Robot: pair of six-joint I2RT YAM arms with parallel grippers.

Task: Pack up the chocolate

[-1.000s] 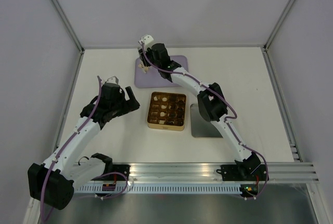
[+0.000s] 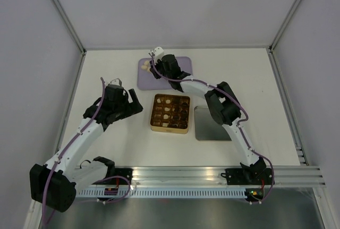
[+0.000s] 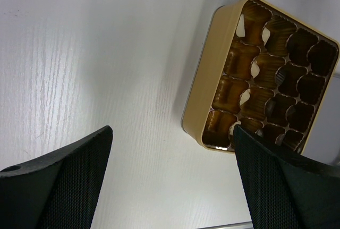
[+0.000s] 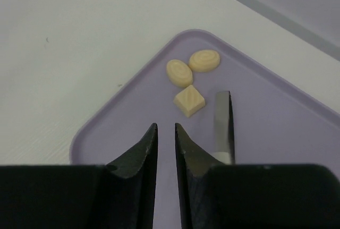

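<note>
On the lilac tray (image 2: 173, 85) at the back, several pale chocolates lie near one corner, among them a square piece (image 4: 188, 100) and oval pieces (image 4: 179, 72). My right gripper is over this tray, its fingers close together; whether something is between them is hard to see. A thin grey bar (image 4: 223, 117) with a pale end shows just behind it. The chocolate box (image 2: 170, 128) with its brown compartment insert stands in front of the tray, some cells showing pale shapes. My left gripper is open to the box's left, empty.
A grey plate (image 2: 211, 132) lies right of the box, partly under the right arm. The table (image 3: 106, 48) is clear left of the box, as is its right-hand back area.
My right gripper has moved from the tray's back-left corner rightward and toward the front. The left arm is essentially still.
</note>
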